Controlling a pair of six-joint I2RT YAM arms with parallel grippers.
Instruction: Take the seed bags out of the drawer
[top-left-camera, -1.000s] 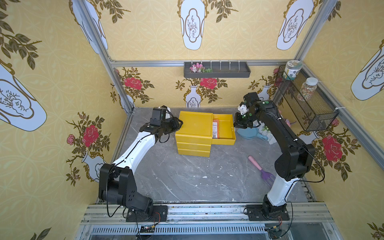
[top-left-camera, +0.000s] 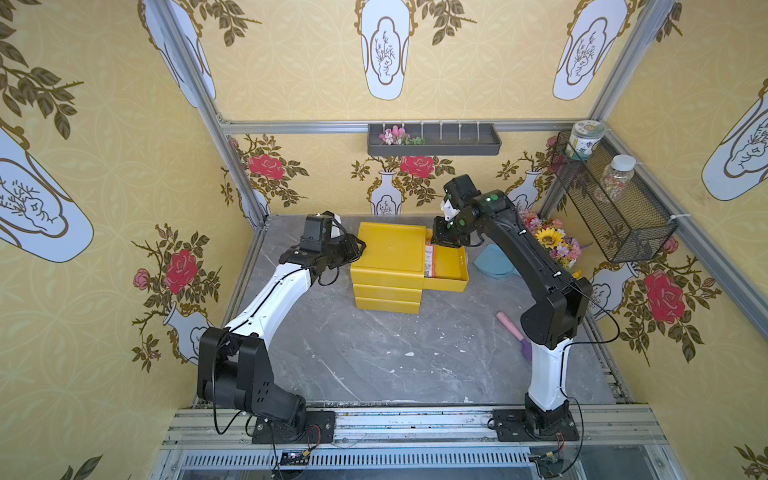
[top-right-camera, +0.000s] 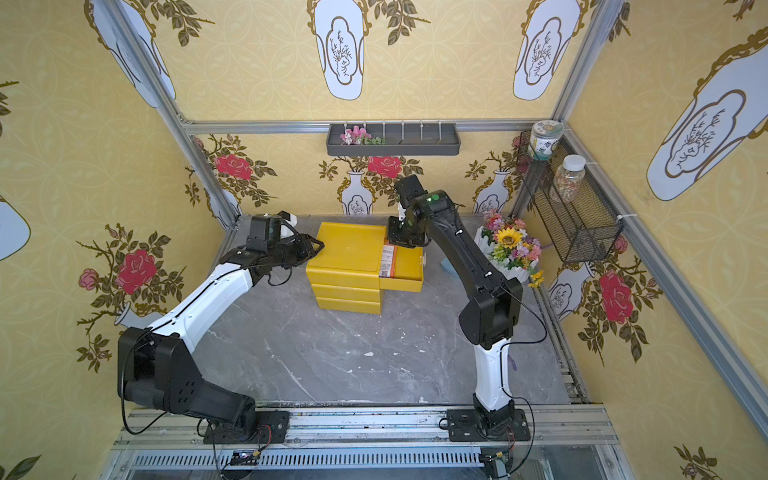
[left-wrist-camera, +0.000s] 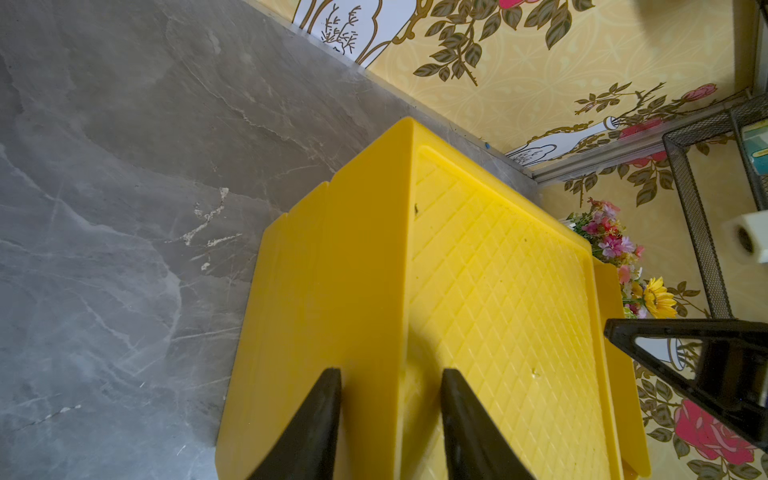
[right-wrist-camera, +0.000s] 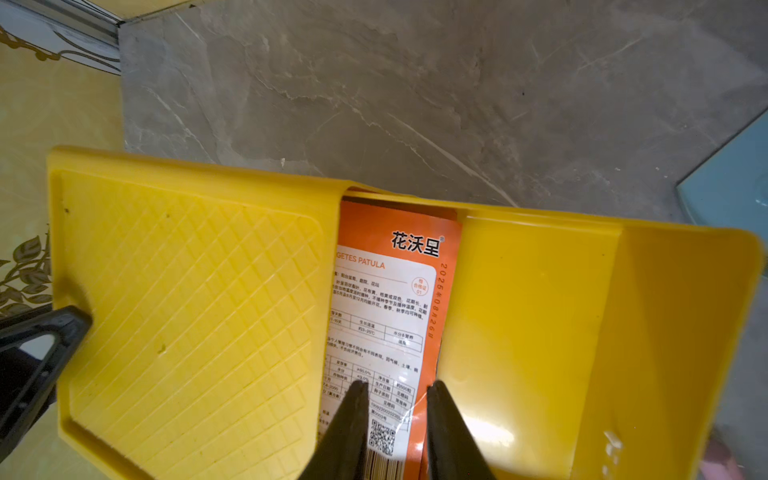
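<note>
The yellow cabinet has its top drawer pulled out to the right. Inside lies an orange-and-white seed bag, its left part hidden under the cabinet top. Whether more bags lie beneath cannot be told. Over the drawer's rear is my right gripper, its fingertips apart above the bag's near end, nothing visibly held. At the cabinet's left side, my left gripper has its fingers apart on either side of the top edge in its wrist view; contact is unclear.
A blue dustpan lies right of the drawer, with flowers to the right of it. A pink-handled tool rests at right. A wire basket hangs on the right wall. The front table is clear.
My right gripper has moved left from beside the drawer to over its rear part. The drawer sits slightly further in than a second ago. My left arm has stayed still.
</note>
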